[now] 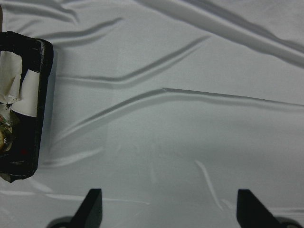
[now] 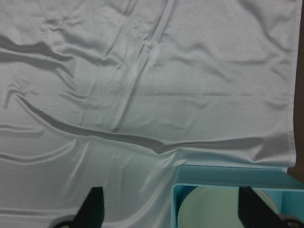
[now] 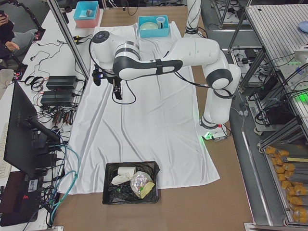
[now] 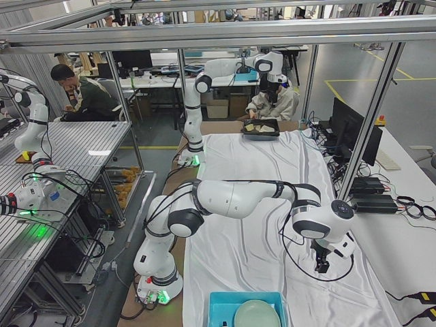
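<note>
My left gripper [image 3: 109,85] hangs high over the white cloth [image 3: 144,130], short of the black tray [image 3: 106,185], which holds a white cup, crumpled paper and foil. The tray is at the left edge of the left wrist view. My right gripper [image 4: 320,259] is over the cloth beside the blue bin [image 4: 216,310] with a pale green plate [image 4: 257,316]. Both grippers are open, their fingertips far apart in the wrist views with nothing visible between them.
A monitor [image 3: 21,130], black boxes and cables line the side desk. A metal frame [image 4: 218,34] spans above the arms. The middle of the cloth is clear.
</note>
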